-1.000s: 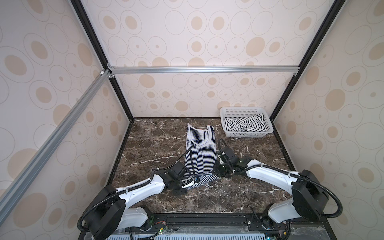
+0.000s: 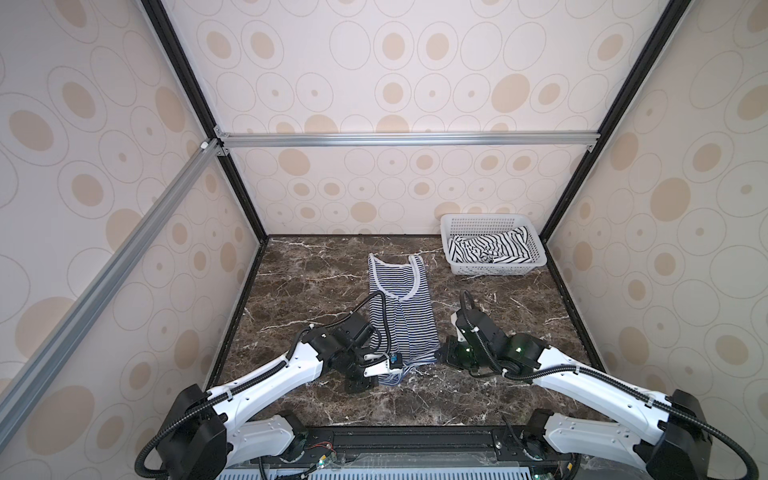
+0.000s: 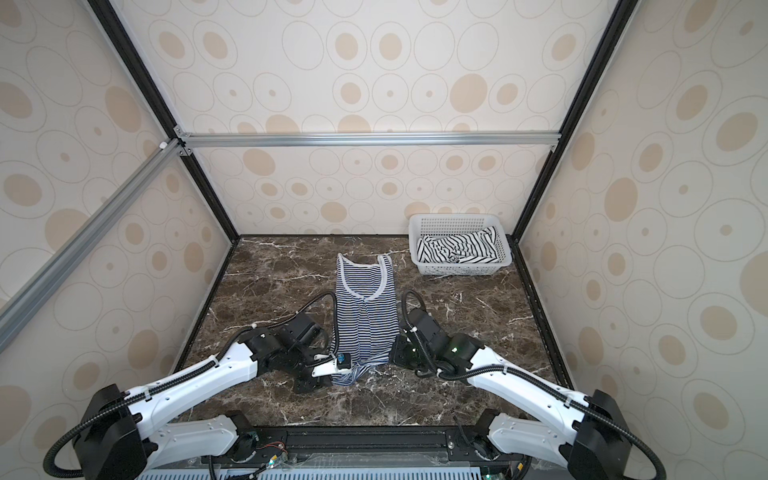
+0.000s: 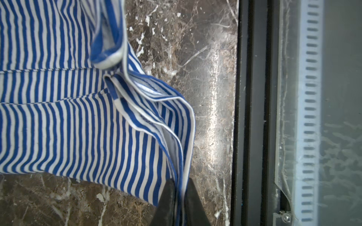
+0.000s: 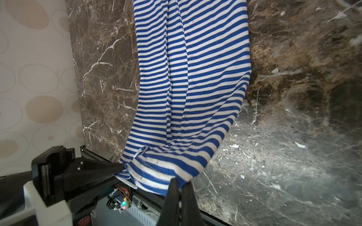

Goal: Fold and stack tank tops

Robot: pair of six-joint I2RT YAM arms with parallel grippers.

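A blue-and-white striped tank top [image 2: 404,308] with white trim lies lengthwise on the table, neckline toward the back wall, its hem bunched and slightly raised between the arms. My left gripper is shut on layered hem edges at one bottom corner. At the other corner, my right gripper is shut, with the fabric drawn to its fingertips. Two lengthwise seams or fold lines run down the body in the right wrist view. From above, the arms partly hide the lower part of the shirt, and the fingertips are hard to make out.
A white basket [image 2: 493,270] with striped garments [image 2: 489,245] stands at the back right. Bare marble table [image 2: 296,280] lies left of the shirt and in front of the basket. A black rail [image 2: 400,436] bounds the front edge.
The tank top has slid slightly toward the front and left. Both arms have shifted, the right one forward and outward, and the hem looks more gathered between the grippers.
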